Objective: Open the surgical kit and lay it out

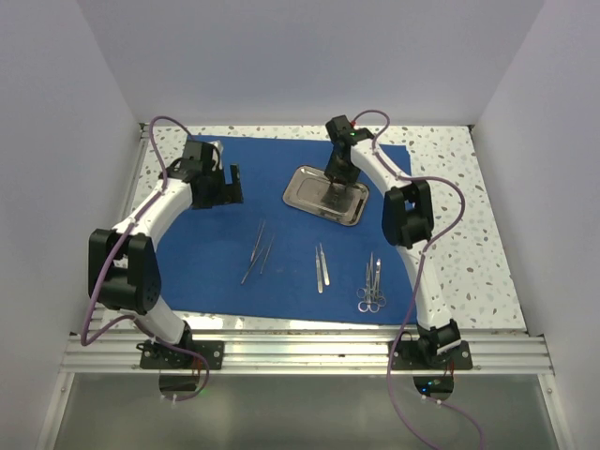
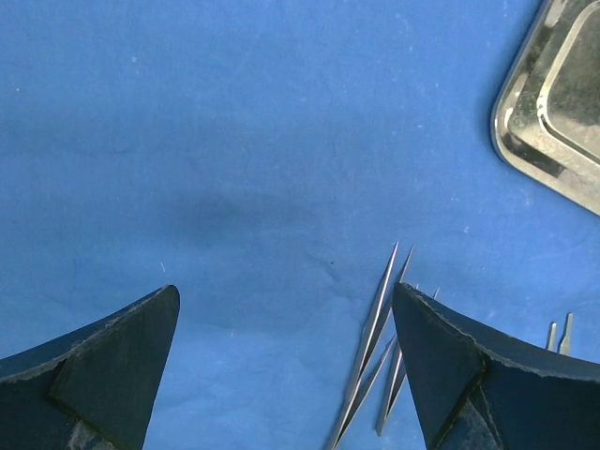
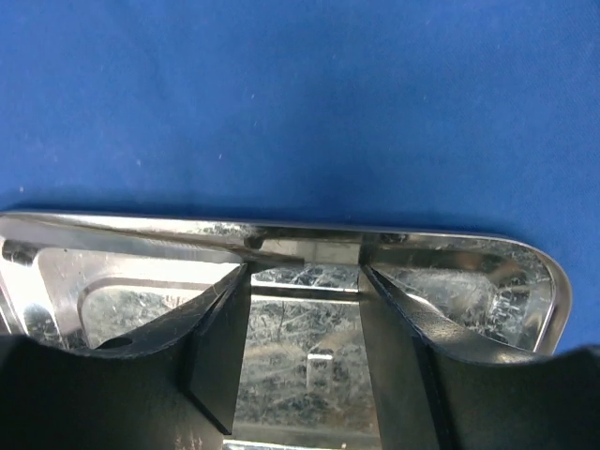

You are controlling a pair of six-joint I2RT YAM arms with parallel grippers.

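A silver metal tray (image 1: 295,199) lies slightly turned on the blue cloth. My right gripper (image 1: 331,177) is over its far side. In the right wrist view the fingers (image 3: 220,347) stand apart above the tray (image 3: 169,234), with only tray metal visible between them. The left gripper (image 1: 230,185) is open and empty above bare cloth, left of the tray. Three thin tweezers (image 1: 254,246) lie on the cloth, also visible in the left wrist view as tweezers (image 2: 363,361). Right of them are two slim flat-handled tools (image 1: 319,270), side by side. Several ring-handled instruments (image 1: 368,292) lie near the front right.
Blue cloth (image 1: 206,272) covers most of the speckled tabletop (image 1: 466,216). Free room is on the left and front left of the cloth. The right forearm passes over the cloth's right edge.
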